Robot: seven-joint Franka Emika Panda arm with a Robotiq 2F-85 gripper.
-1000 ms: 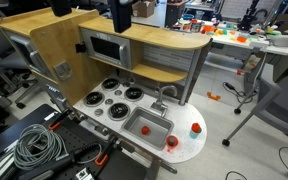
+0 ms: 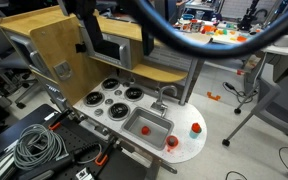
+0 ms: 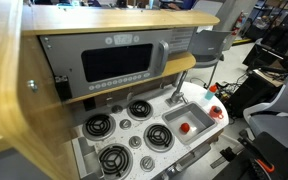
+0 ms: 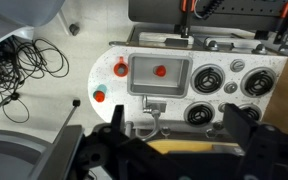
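My gripper hangs high above the toy kitchen, its two dark fingers wide apart at the bottom of the wrist view with only the counter visible between them. Inside the grey sink (image 4: pixel 162 76) lies a small red object (image 4: pixel 160 71). To the sink's left in that view, a red round thing (image 4: pixel 121 69) and an orange-red item with a blue-white part (image 4: pixel 99 94) rest on the white counter. The same sink (image 3: pixel 191 128) and its red object (image 3: pixel 185 128) show in exterior view 2. Dark gripper parts are partly visible at the top of exterior view 1.
A silver microwave (image 3: pixel 119 64) sits under the wooden shelf, behind the stove burners (image 3: pixel 115 158). A faucet (image 2: pixel 166 94) rises at the sink's back edge. Coiled cable (image 2: pixel 39 147) lies front left. A large blurred cable crosses the top of exterior view 1.
A thick blue-grey cable has swung across the top of exterior view 1. The dark gripper parts there have come lower, over the microwave. Objects on the counter have stayed put.
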